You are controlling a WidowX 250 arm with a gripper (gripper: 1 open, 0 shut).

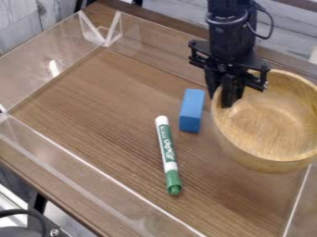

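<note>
My black gripper [224, 80] reaches down from the top of the camera view to the far-left rim of a large tan bowl [264, 130] on the right, shut on that rim. The bowl is tilted, its inside showing. Left of it lie a blue block [192, 110] and, lower down, a green-and-white marker [168, 155], both on the wooden surface.
The wooden tray floor [87, 120] is clear on the left and in front. Clear walls edge it at the upper left and lower left. A black cable lies at the bottom-left corner, outside the tray.
</note>
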